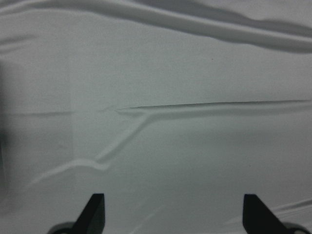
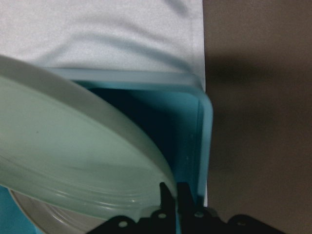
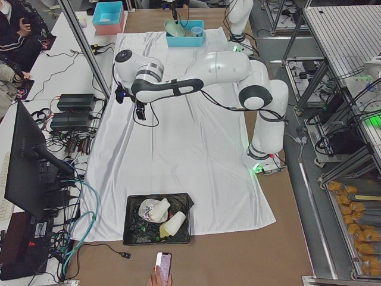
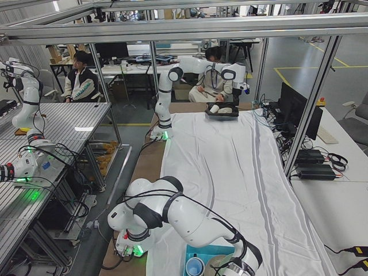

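Observation:
A pale green plate [image 3: 172,28] [image 2: 73,141] is held tilted over a blue bin [image 3: 184,42] [image 2: 204,131] by my right gripper [image 3: 174,18], shut on its rim. Another round dish [image 2: 53,217] lies beneath it in the bin, with a blue cup [image 3: 196,30] [image 4: 195,267] beside. My left gripper [image 3: 130,102] hangs open over the white cloth [image 3: 172,161] [image 1: 161,73], nothing between its fingers.
A black tray [image 3: 137,235] [image 4: 221,115] with a bowl and pale cups sits at the cloth's opposite end. The cloth between tray and bin is clear. Monitor [image 3: 30,161] and cables line one side; a hand holds a phone [image 3: 162,268] beyond the tray.

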